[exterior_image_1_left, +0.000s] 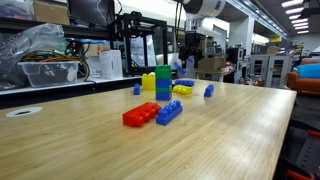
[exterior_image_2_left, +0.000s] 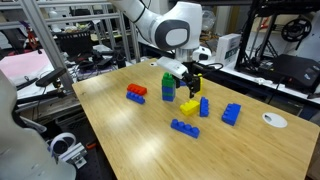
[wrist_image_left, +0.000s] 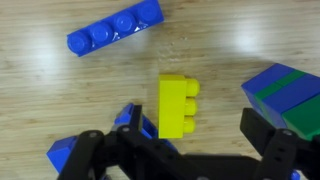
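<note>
My gripper is open above the table, its dark fingers (wrist_image_left: 262, 130) spread to either side of the view's lower middle. A yellow brick (wrist_image_left: 172, 100) lies flat on the wood below, with bare space between it and the right finger. To the right in the wrist view is a green-and-blue stack (wrist_image_left: 287, 94), partly hidden by that finger. A long blue brick (wrist_image_left: 115, 26) lies at the upper left, and another blue brick (wrist_image_left: 62, 153) at the lower left. From outside, the gripper (exterior_image_2_left: 187, 70) hangs over the bricks, near the upright stack (exterior_image_2_left: 168, 86).
A red brick (exterior_image_1_left: 140, 115) lies beside a blue one (exterior_image_1_left: 169, 112), nearer the first exterior camera. Another blue brick (exterior_image_2_left: 232, 113) sits apart, close to a round white cable grommet in the table. The table (exterior_image_2_left: 150, 155) is bare toward the bottom of the second exterior view.
</note>
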